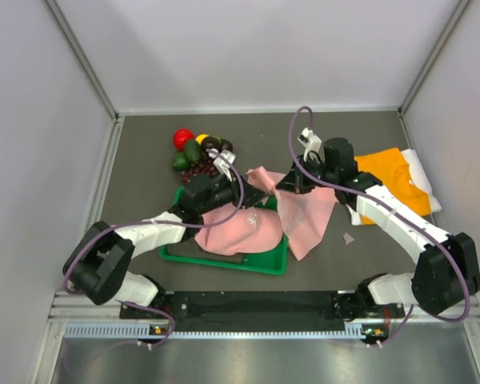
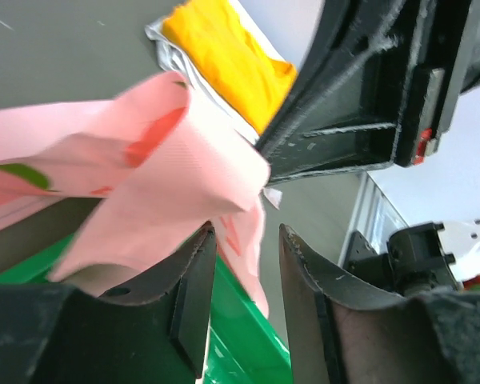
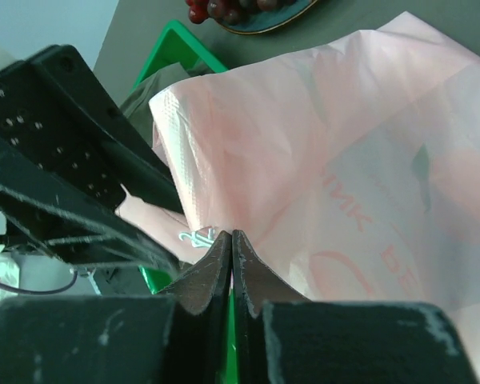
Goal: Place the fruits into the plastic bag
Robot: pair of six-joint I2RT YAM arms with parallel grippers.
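Note:
A pink translucent plastic bag drapes over a green basket, its raised part between the two grippers. My left gripper is part open just below the raised bag, with nothing clearly between its fingers. My right gripper is shut at the bag's edge; whether thin film sits between its tips is hard to tell. The fruits, including a red apple, avocados, a lemon and dark grapes, rest in a dish behind the basket at the back left.
An orange cloth on a white one lies at the right. Grey walls bound the table at back and sides. The table is clear behind the bag and in front of the orange cloth.

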